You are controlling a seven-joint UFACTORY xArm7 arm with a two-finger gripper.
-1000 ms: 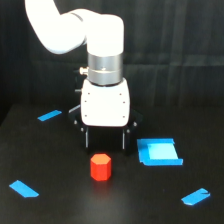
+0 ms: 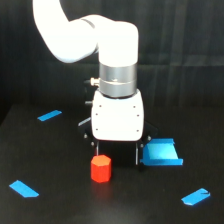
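A red block [image 2: 101,168] with a hexagonal-looking outline rests on the dark table, left of the middle in the camera view. My gripper [image 2: 117,153] hangs pointing down just behind and above it, its two thin dark fingers set wide apart. Between them only dark background shows; the left finger looks close to the block's top, but I cannot tell whether they touch. To the right lies a light blue square [image 2: 161,152] edged with blue tape, partly overlapped by the right side of the gripper.
Strips of blue tape lie flat at the back left [image 2: 49,115], front left [image 2: 23,189] and front right [image 2: 196,197]. The dark table is otherwise clear, with a black curtain [image 2: 180,60] behind it.
The arm has come lower and shifted to the right, so the gripper now overlaps the edge of the blue square. The red block has stayed put, and the fingers remain apart.
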